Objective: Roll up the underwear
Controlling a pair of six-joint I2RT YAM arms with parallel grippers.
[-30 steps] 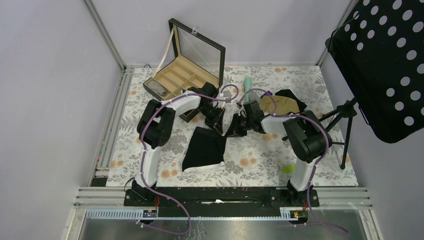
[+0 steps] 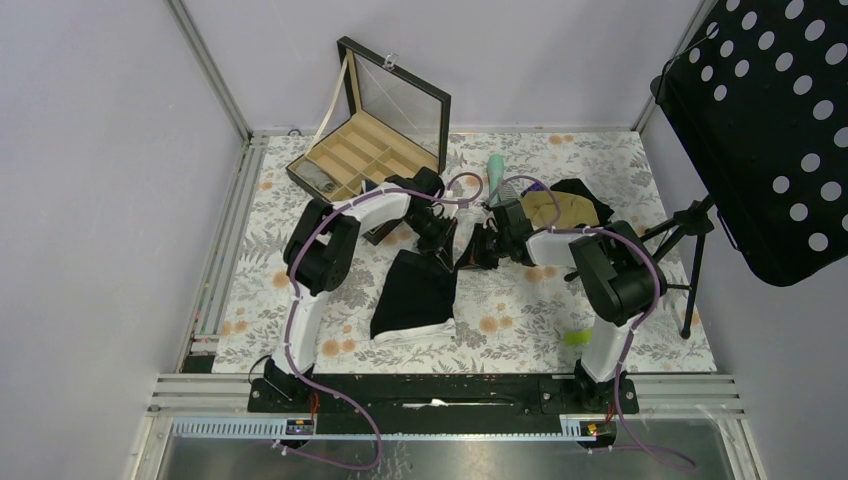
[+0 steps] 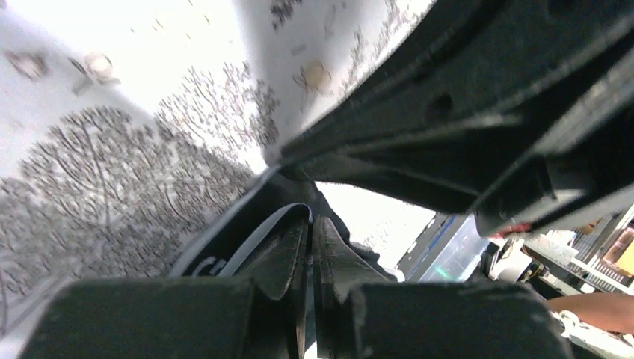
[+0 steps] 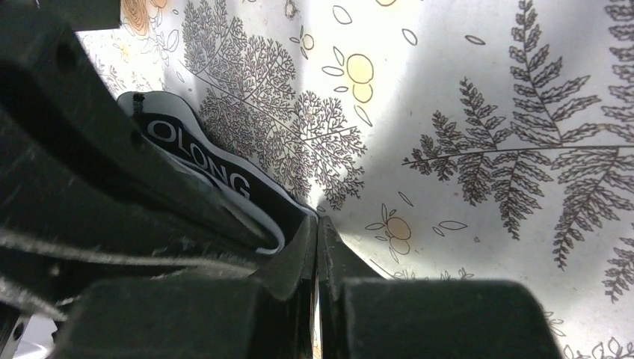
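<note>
Black underwear [image 2: 408, 295] lies folded on the floral surface, its white band toward the front. My left gripper [image 2: 445, 262] is at its upper right corner, shut, with the underwear's edge at its fingertips [image 3: 326, 232]; whether the underwear is between them I cannot tell. My right gripper [image 2: 460, 266] meets it from the right, shut, its tips at the waistband edge [image 4: 224, 179], lettered "OLONG" in the right wrist view. The other gripper's body hides part of the underwear in both wrist views.
An open compartment box [image 2: 355, 155] stands at back left. A teal object [image 2: 495, 168], a yellow cloth [image 2: 560, 208] and black cloth lie at back right. A black perforated panel [image 2: 770, 130] on a stand is at right. The front right is mostly clear.
Both grippers and the underwear have shifted slightly to the right, the underwear also slightly upward, in the top view.
</note>
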